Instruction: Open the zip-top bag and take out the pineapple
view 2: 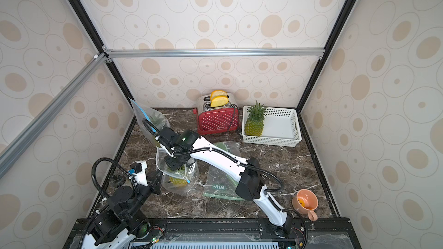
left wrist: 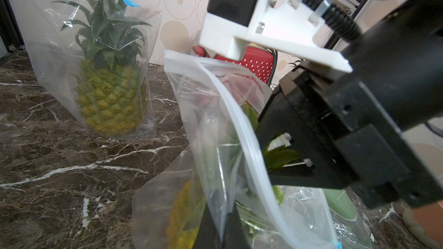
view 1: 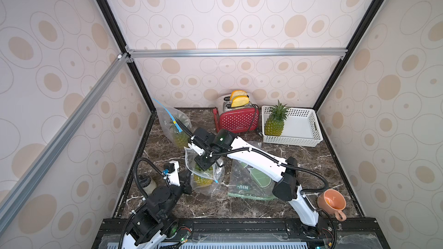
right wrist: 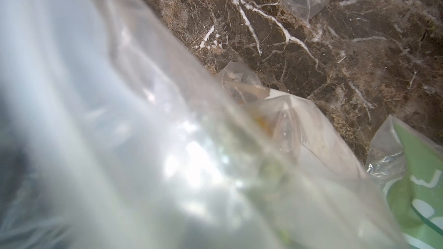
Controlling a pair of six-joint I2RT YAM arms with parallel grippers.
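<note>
A clear zip top bag [view 1: 218,182] stands at the left middle of the table, its mouth gaping and its rim [left wrist: 251,149] bowed out. Inside is a pineapple [view 1: 202,180], its yellow body [left wrist: 179,219] seen through the film and its green leaves [left wrist: 279,157] near the mouth. My right gripper reaches into the mouth, shut on the leaves; in the right wrist view blurred film hides its fingers. At the bag's near left side, my left gripper is shut, with film drawn to its fingertips.
Another bagged pineapple [left wrist: 110,96] stands behind to the left. A flat green-printed bag [view 1: 249,182] lies to the right. Behind are a red toaster [view 1: 237,120] and a white basket [view 1: 300,140] holding a bare pineapple [view 1: 275,122]. A mug [view 1: 331,201] stands front right.
</note>
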